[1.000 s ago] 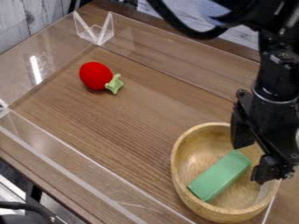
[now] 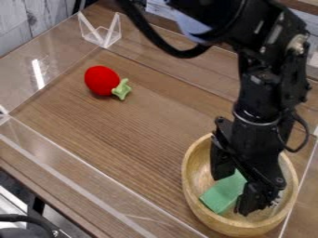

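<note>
My black gripper [image 2: 246,169] is down inside a wooden bowl [image 2: 202,209] at the lower right, its open fingers over a green block [image 2: 222,193]. The arm hides much of the bowl's inside and part of the block, so I cannot tell whether the fingers touch it.
A red object with a green end [image 2: 102,80] lies at the upper left. A clear, V-shaped plastic item [image 2: 100,28] stands at the back left. The middle of the wooden table [image 2: 112,149] is clear.
My gripper has moved left and down into the bowl, over the green block, which it now partly covers.
</note>
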